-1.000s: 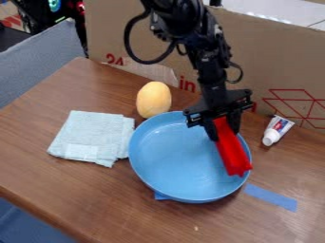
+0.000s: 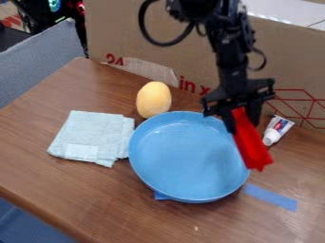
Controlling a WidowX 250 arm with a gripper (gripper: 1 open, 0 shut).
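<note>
My gripper (image 2: 238,109) hangs over the right rim of the blue plate (image 2: 184,161), shut on a red object (image 2: 252,144) that droops downward from its fingers, its lower end near the plate's right edge. The exact shape of the red object's top is hidden by the gripper.
A yellow egg-like object (image 2: 154,99) stands behind the plate. A folded pale cloth (image 2: 89,138) lies to the left. A white tube (image 2: 277,131) lies at the right, close to the red object. A cardboard box (image 2: 152,52) backs the table; the front left of the table is clear.
My gripper has moved right and slightly up with the red object, carrying it from over the plate's inside toward its right edge.
</note>
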